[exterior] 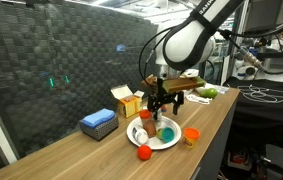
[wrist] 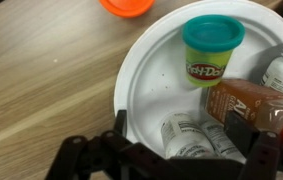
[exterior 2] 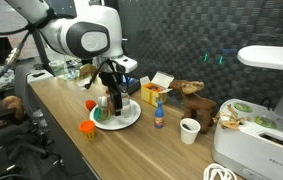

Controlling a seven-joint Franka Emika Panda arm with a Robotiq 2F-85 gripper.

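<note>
My gripper stands open above the white plate (wrist: 141,80), one finger over its left part and the other beside a brown item (wrist: 239,98). Between and below the fingers, a white cylindrical item (wrist: 183,136) appears to lie on its side. A yellow Play-Doh can with a teal lid (wrist: 213,34) stands on the plate in front of the fingers. From the side, the gripper (exterior: 164,108) hangs low over the plate (exterior: 133,143) and hides some of its contents. The teal lid (exterior: 167,133) shows at the plate's right.
An orange cup (exterior: 191,136) and a red ball (exterior: 144,152) are close to the plate. Behind are a yellow box (exterior: 128,101) and a dark blue-grey box (exterior: 99,124). A blue bottle (exterior 2: 159,115), white cup (exterior 2: 189,130) and brown toy animal (exterior 2: 197,106) stand nearby. The left tabletop is clear.
</note>
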